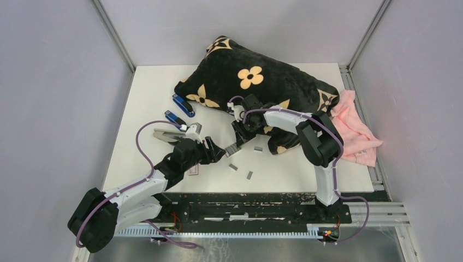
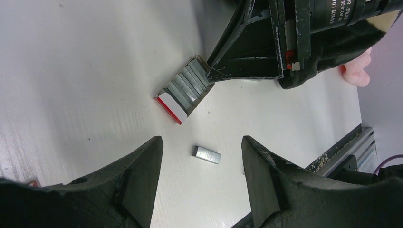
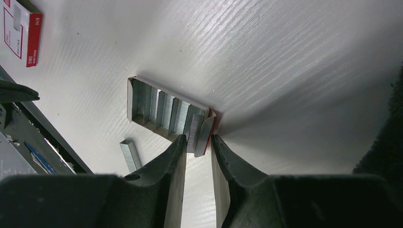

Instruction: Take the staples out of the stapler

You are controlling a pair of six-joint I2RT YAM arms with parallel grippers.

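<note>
A small open box of staple strips (image 2: 176, 99) (image 3: 157, 107) lies on the white table, the strips side by side in it. My right gripper (image 1: 238, 141) is at one end of it, fingers part open around a staple strip (image 3: 194, 128) beside the end flap; whether it grips the strip is unclear. My left gripper (image 1: 215, 150) hangs open just left of the box, empty. Loose staple strips (image 2: 206, 154) (image 3: 130, 155) lie nearby. Two blue staplers (image 1: 184, 106) lie at the back left.
A dark patterned cushion (image 1: 235, 71) fills the back, with pink cloth (image 1: 355, 131) at right. Grey tools (image 1: 164, 136) and a red-white box (image 3: 28, 38) lie at left. The front middle is fairly clear.
</note>
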